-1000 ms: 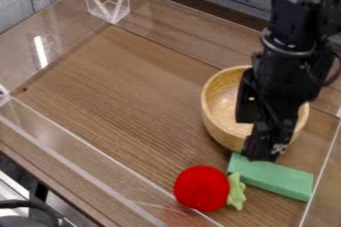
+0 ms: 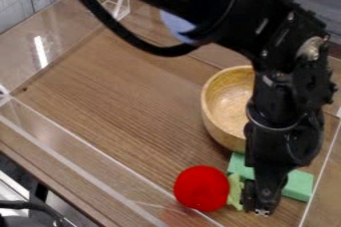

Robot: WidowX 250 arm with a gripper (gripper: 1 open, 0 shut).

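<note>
My gripper is low at the bottom right, open, its fingertips down by a red round object with a yellow-green tip and beside a flat green block. The arm covers part of the green block. A tan bowl lies behind the gripper, partly hidden by it.
The wooden table is clear in the middle and left. A clear edge strip and dark cables run along the lower left. Something pale blue at the top is mostly hidden by the arm.
My gripper has moved down and forward from over the bowl to beside the red object and green block. Those objects appear unmoved.
</note>
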